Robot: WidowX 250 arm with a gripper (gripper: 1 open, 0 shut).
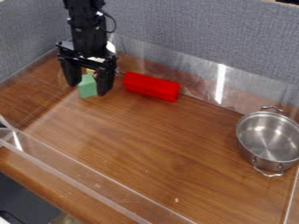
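Note:
My gripper [87,72] hangs at the upper left, its two dark fingers pointing down on either side of a small green object [86,89]; whether the fingers touch it or are closed on it is unclear. A yellowish item is partly hidden behind the gripper. A red block [151,86] lies on the wooden surface to the right of the gripper.
A steel pot [267,138] with two handles stands at the right edge. Clear plastic walls and grey padded panels border the wooden floor [146,157], whose middle and front are free.

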